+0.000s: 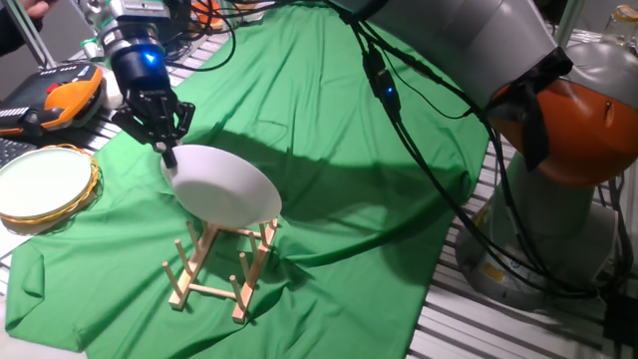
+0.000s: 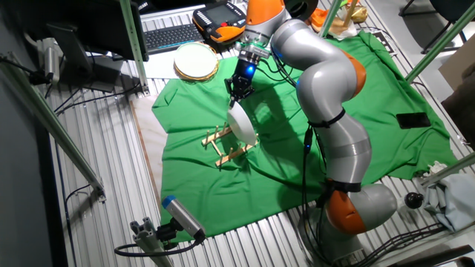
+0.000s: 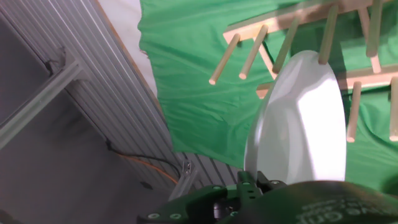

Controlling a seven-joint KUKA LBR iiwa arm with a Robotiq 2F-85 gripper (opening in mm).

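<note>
A white plate (image 1: 224, 186) stands steeply tilted at the far end of a wooden peg rack (image 1: 212, 291). My gripper (image 1: 169, 158) is shut on the plate's upper left rim. Seen from above in the second exterior view, the plate (image 2: 240, 124) shows nearly edge-on, with the gripper (image 2: 234, 101) at its upper end. In the wrist view the plate (image 3: 301, 124) reaches from the dark fingers toward the rack's pegs (image 3: 287, 43); its far edge overlaps them. Whether its lower edge touches the rack I cannot tell.
Green cloth (image 1: 349, 199) covers the table in folds, with free room right of the rack. A round tray with a woven rim (image 1: 45, 186) lies at the left, near an orange-and-black device (image 1: 72, 100). Cables (image 1: 404, 130) hang from the arm.
</note>
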